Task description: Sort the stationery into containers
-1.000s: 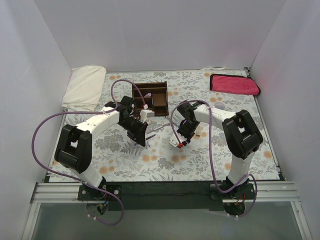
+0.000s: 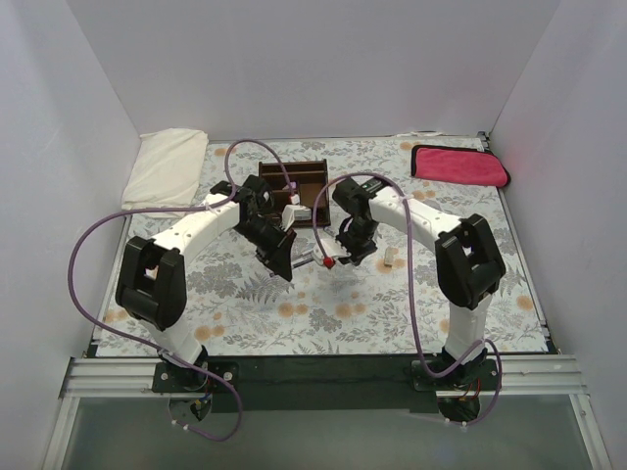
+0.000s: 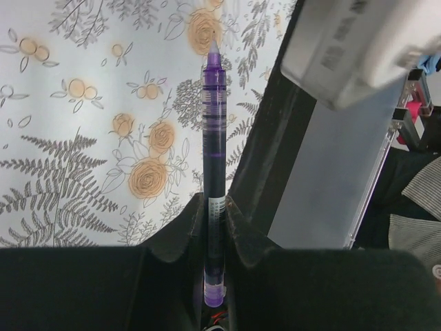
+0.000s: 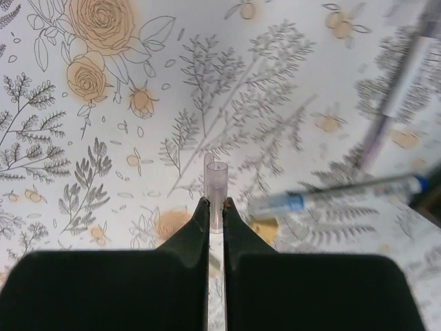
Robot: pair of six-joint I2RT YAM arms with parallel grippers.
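Note:
My left gripper [image 2: 282, 264] is shut on a purple pen [image 3: 214, 138], held upright along the fingers, tip away, in the left wrist view. My right gripper is shut on a clear, pale pen cap, only partly visible above the fingertips. In the right wrist view, a blurred blue-and-white pen [image 4: 331, 195] lies to the right and a darker pen [image 4: 391, 96] at upper right. A brown compartment organizer [image 2: 312, 174] stands at the back centre, partly hidden by the arms.
A folded red cloth [image 2: 458, 166] lies at the back right, a white cloth [image 2: 165, 168] at the back left. A small pale item [image 2: 389, 257] lies right of the right gripper. The front of the table is clear.
Both grippers have risen from the table with their items; the right gripper has shifted left, and the left arm has moved slightly right.

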